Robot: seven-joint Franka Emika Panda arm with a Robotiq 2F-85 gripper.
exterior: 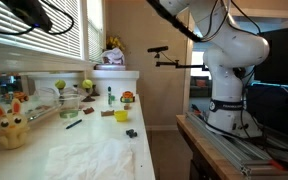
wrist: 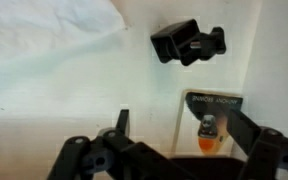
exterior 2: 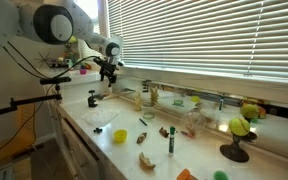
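Note:
In the wrist view my gripper is open, with a dark printed panel partly between its dark fingers. A small black object (wrist: 187, 42) lies on the white counter beyond the fingertips. A white cloth (wrist: 49, 25) is spread at the upper left of that view, apart from the gripper. From the side, the cloth (exterior: 89, 160) and the small black object (exterior: 132, 133) show on the near part of the counter. My gripper's fingers are not clear in the exterior views.
A yellow cup (exterior: 122, 116) stands beyond the black object. A cream bunny figure (exterior: 12, 127) and a clear container (exterior: 69, 104) are at the left. A dark printed panel (wrist: 211, 112) lies near the right finger. Several small items, including a green-topped stand (exterior 2: 238, 128), line the counter by the blinds.

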